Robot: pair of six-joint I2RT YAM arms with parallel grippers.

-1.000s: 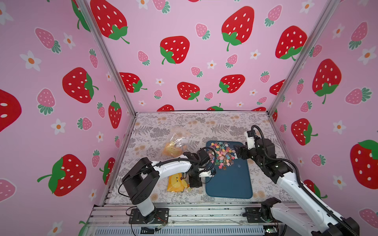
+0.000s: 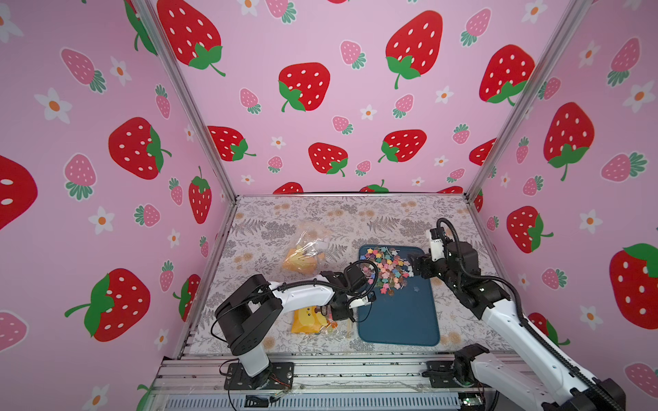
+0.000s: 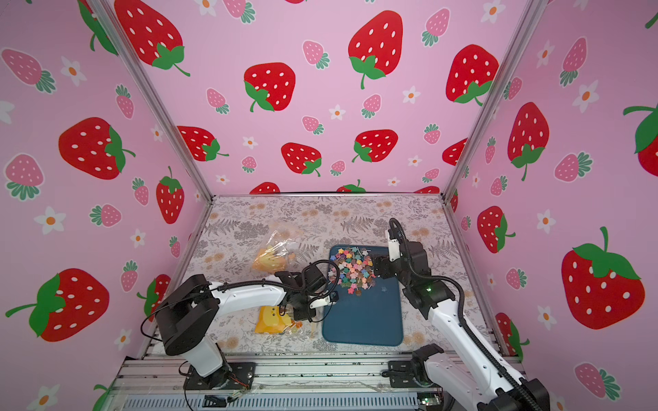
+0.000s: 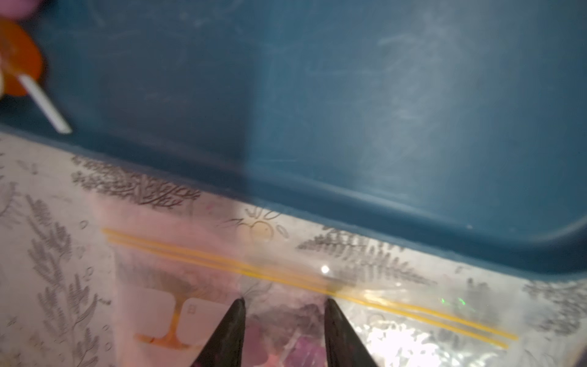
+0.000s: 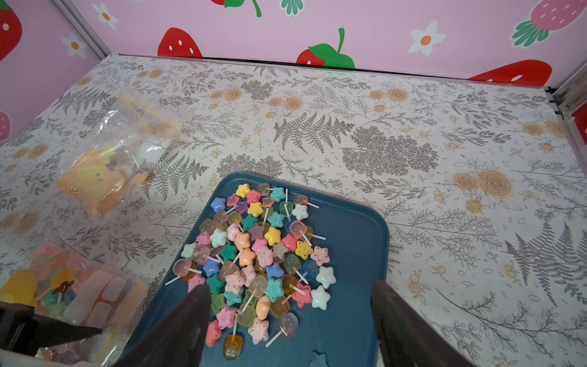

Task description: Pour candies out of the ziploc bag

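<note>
A clear ziploc bag with a yellow-orange print lies on the table left of the blue tray, colored candies showing through it in the right wrist view. Its yellow zip strip runs alongside the tray's edge and looks closed, though I cannot tell for sure. Over the bag, just inside that strip, my left gripper has its fingertips apart; whether they touch the plastic is unclear. My right gripper is open above the tray, its blurred fingers wide apart and empty.
Star-shaped candies and lollipops are heaped in the tray's back left part; its front is mostly bare. A second printed ziploc bag, looking crumpled, lies farther back on the left. Table behind the tray is clear.
The left gripper has shifted slightly over the bag, and more of the bag now shows around it. The right arm stays still.
</note>
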